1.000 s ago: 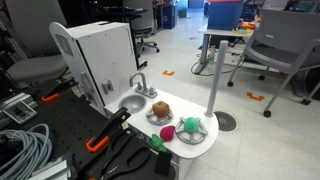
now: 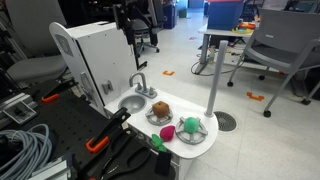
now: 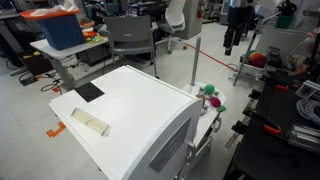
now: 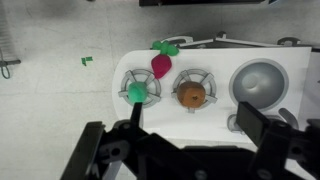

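My gripper hangs open above the white toy counter (image 4: 220, 124), its fingers wide apart with nothing between them. It also shows at the top of exterior view 1 and at the right of exterior view 2, well clear of the counter. In the wrist view a green round object (image 4: 138, 92) rests on the left burner and a brown round one (image 4: 191, 95) on the right burner. A red strawberry-like piece (image 4: 160, 66) lies near the counter's edge, with a green leafy piece (image 4: 165, 47) beside it.
A grey sink basin (image 2: 131, 103) with a faucet (image 2: 139, 82) lies beside the burners. A grey post (image 2: 219, 75) rises from the counter, and a tall white panel (image 2: 100, 60) stands behind the sink. Cables (image 2: 25, 155) lie on the black table.
My gripper has come into exterior view 1 from the top, near the white panel. The objects on the counter have stayed where they were.
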